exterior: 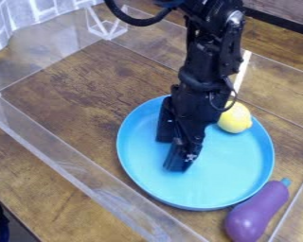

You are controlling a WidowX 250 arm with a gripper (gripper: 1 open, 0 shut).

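Observation:
My black gripper (180, 149) reaches down from the top of the view into a blue plate (223, 184), its fingertips low over or on the plate's left-middle area. It stands open; whether anything small lies between the dark fingers is hard to make out. A yellow object (237, 118), round in shape, sits at the plate's back right, behind the gripper. A purple eggplant (253, 213) lies outside the plate at the front right.
Bare wooden surface (60, 104) fills the left side. Clear plastic walls run along the left front and the back, and another edge is at the right. A white strip stands behind the yellow object.

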